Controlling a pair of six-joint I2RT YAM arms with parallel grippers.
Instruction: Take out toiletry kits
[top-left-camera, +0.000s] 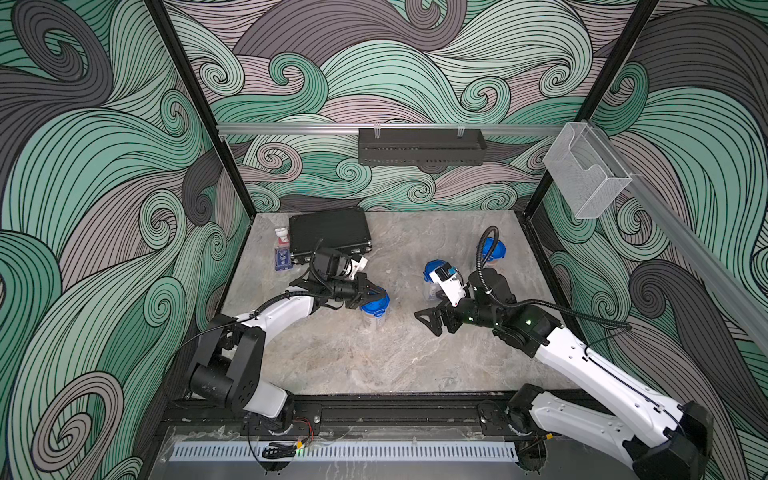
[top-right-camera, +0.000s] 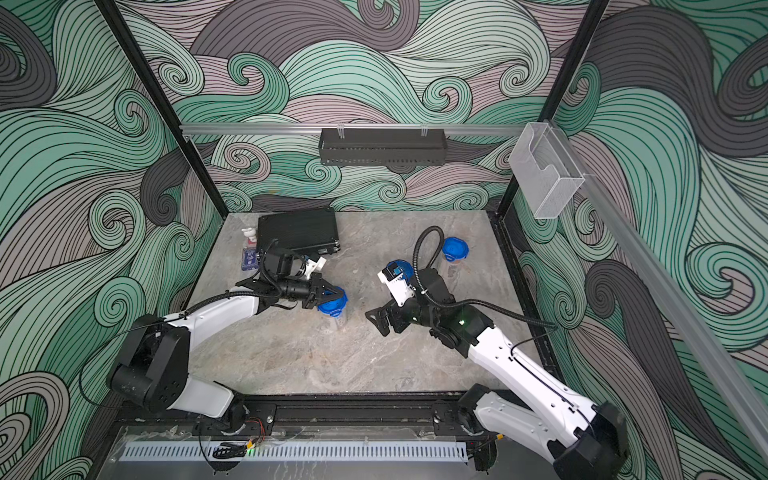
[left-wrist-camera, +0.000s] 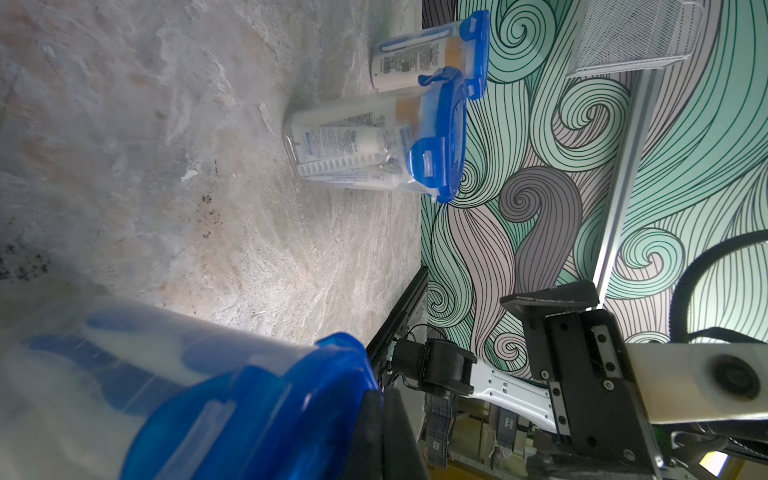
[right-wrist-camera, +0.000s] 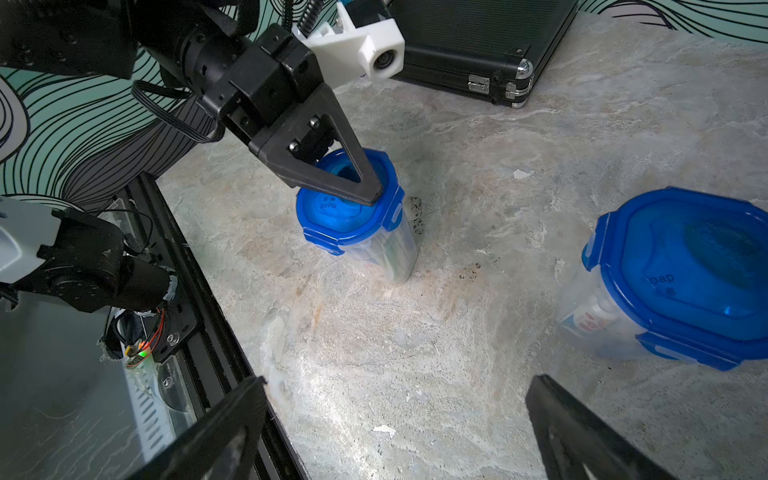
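A clear canister with blue lid stands at the table's middle-left. My left gripper rests over its lid, fingertips at the lid; it looks shut, with nothing clearly between its fingers. A second canister, holding toiletries, stands to the right of it; a third canister stands at the back right. My right gripper stands open and empty in front of the second canister, right of the first, its fingers pointing toward it.
A black case lies at the back left, with small packs beside it. A mesh basket hangs on the right rail, a black tray on the back rail. The table's front middle is clear.
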